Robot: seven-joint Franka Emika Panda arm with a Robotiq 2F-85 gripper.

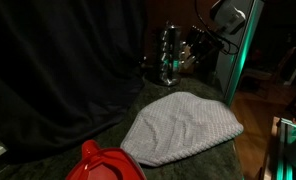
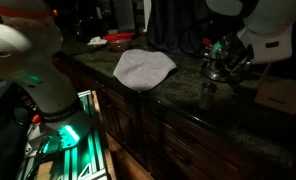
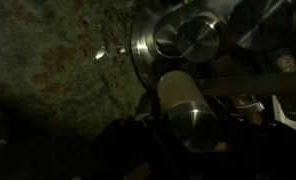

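A spice jar with a shiny metal cap (image 3: 195, 124) is between my fingers in the wrist view, its body pointing toward the rack. My gripper is shut on it; the fingers are dark and hard to make out. The metal jar rack (image 1: 170, 55) stands at the back of the counter, and its round base and several metal caps (image 3: 200, 38) show close beside the held jar. In exterior view 1 my gripper (image 1: 200, 45) is just right of the rack. Exterior view 2 shows the rack (image 2: 220, 62) partly behind the arm.
A grey cloth (image 1: 181, 127) lies across the middle of the counter, with a red lidded pot (image 1: 106, 164) near the front left. A small jar (image 2: 208, 95) stands alone on the dark counter in exterior view 2. Dark curtain hangs behind.
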